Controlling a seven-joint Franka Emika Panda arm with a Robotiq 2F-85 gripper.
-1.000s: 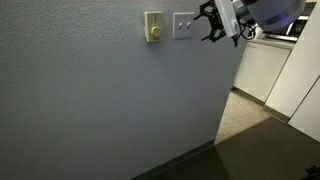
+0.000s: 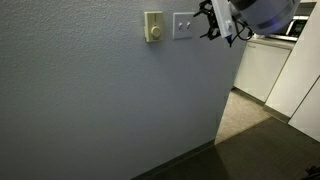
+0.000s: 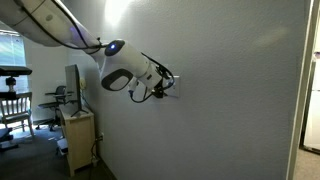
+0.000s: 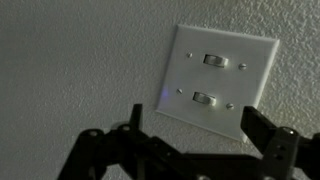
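A white double light switch plate is fixed to the grey wall, with two toggle switches side by side. In the wrist view one toggle lies farther from my fingers and the other toggle nearer. My gripper stands open at the bottom of that view, nothing between its fingers. From the first exterior view, the gripper is just right of the switch plate, fingers spread towards the wall. Whether a finger touches the wall cannot be told. In the second exterior view the arm hides most of the plate.
A yellowish dial plate sits on the wall left of the switches. Right of the wall's edge are white cabinets and open floor. A wooden cabinet stands at the wall's far end.
My gripper has risen very slightly beside the switch plate, its fingers still spread. The toggles show no visible change.
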